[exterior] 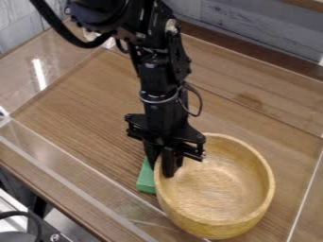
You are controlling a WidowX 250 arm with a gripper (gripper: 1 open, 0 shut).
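My black gripper (167, 149) reaches down from the top middle to the left rim of a large tan bowl (225, 189), its fingers shut on that rim. The bowl sits at the lower right, slightly tilted as far as the view shows. Just left of the bowl and partly hidden behind it and the gripper lies a green block (146, 179). The fingertips are partly hard to make out.
A wooden table (76, 104) fills the view, with free room to the left and upper right. A wall (271, 24) runs along the back. A black cable lies at the bottom left corner.
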